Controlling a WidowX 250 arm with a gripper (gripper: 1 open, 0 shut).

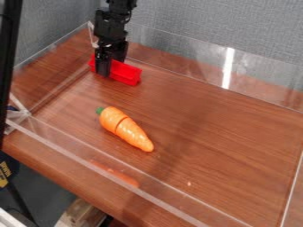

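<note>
The black gripper [106, 62] reaches down from the top at the back left of the wooden board, over a red rectangular block, with its fingers at the object's middle-left part. Whether the fingers are closed on it I cannot make out. An orange toy carrot [127, 129] with a green tip lies nearer the front, left of centre, apart from the gripper.
Clear low walls [229, 65] border the wooden board [225, 151]. The right and middle of the board are clear. A dark part of the robot arm shows at the left edge of the view.
</note>
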